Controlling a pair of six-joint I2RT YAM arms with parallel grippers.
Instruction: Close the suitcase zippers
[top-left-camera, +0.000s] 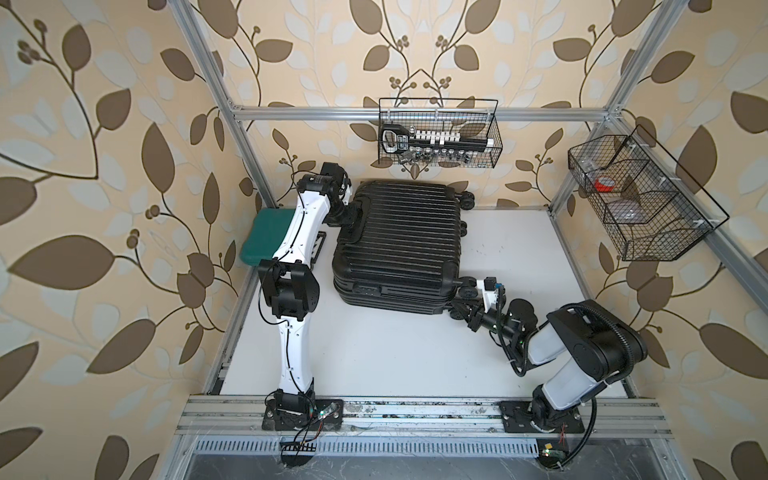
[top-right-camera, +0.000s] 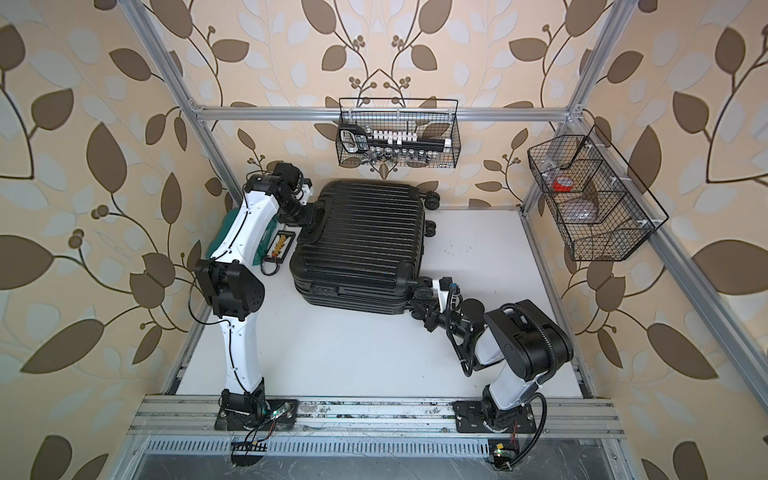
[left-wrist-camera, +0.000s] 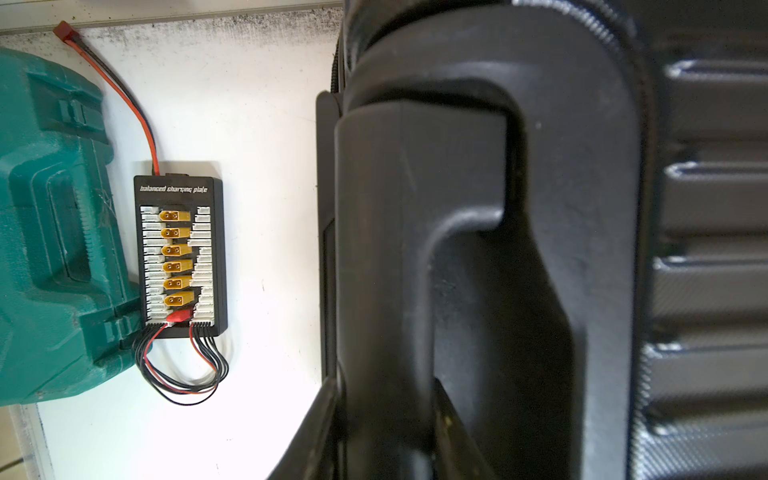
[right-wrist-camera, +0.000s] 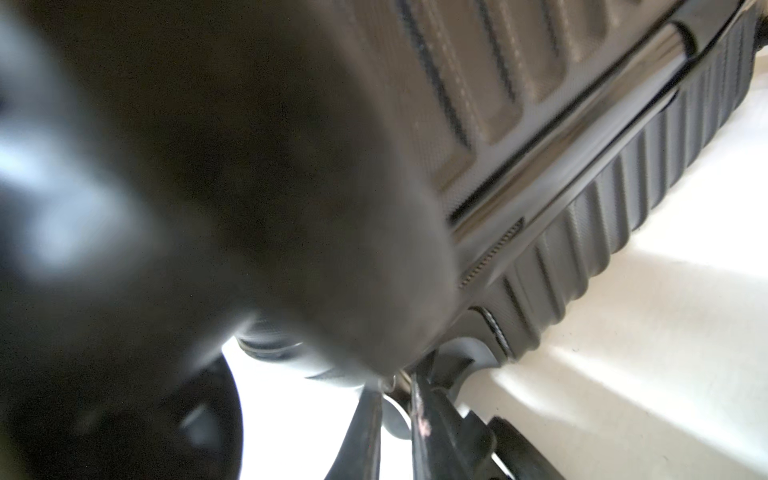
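Note:
The black ribbed suitcase (top-left-camera: 404, 240) lies flat on the white table. On its left side, my left gripper is shut on the suitcase's handle (left-wrist-camera: 380, 264), one finger on each side of the grip. My right gripper is at the front right corner by the wheels, its fingers nearly together and nothing clearly held between them. A short stretch of zipper (right-wrist-camera: 492, 253) shows along the seam just ahead of those fingertips. A blurred dark wheel housing (right-wrist-camera: 320, 200) covers much of the right wrist view, and no zipper pull can be made out for sure.
Left of the suitcase lie a green case (left-wrist-camera: 56, 240) and a charging plate (left-wrist-camera: 180, 256) with loose wires. Wire baskets (top-left-camera: 440, 132) hang on the back and right walls. The table (top-left-camera: 384, 352) in front of the suitcase is clear.

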